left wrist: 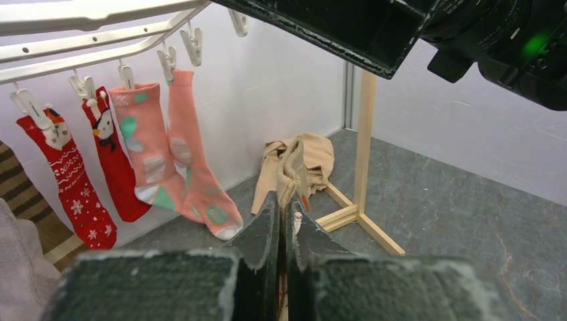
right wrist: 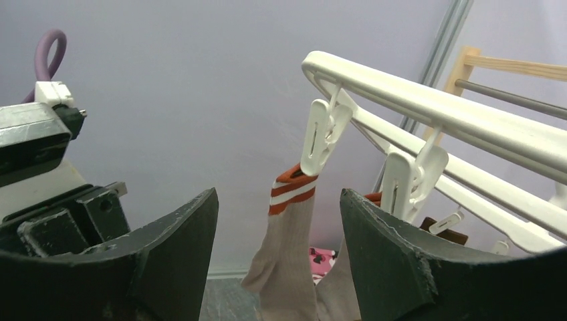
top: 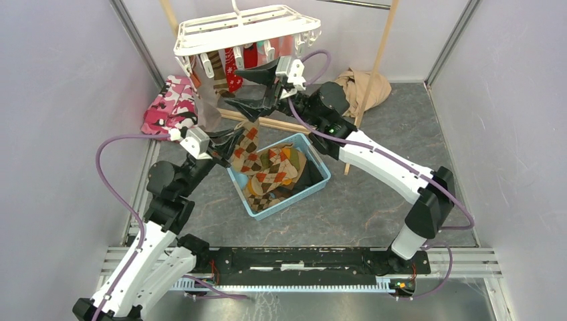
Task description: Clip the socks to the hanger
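A white clip hanger (top: 237, 30) hangs at the back with socks clipped along it, among them a red sock (left wrist: 70, 180), pink socks (left wrist: 154, 147) and a grey sock (right wrist: 287, 247) with orange stripes. My left gripper (top: 234, 140) is shut on an argyle sock (top: 247, 144), held upright above the bin, its tan edge between the fingers in the left wrist view. My right gripper (top: 235, 87) is higher, just in front of the hanger, open with nothing visible between its wide-set fingers in the right wrist view, facing the hanger's end clips.
A blue bin (top: 287, 205) of socks stands in the middle. A pink camo cloth (top: 164, 107) lies left, a beige cloth (top: 371, 90) back right. Wooden stand posts (left wrist: 366, 147) and bars rise behind. Grey floor is clear to the right.
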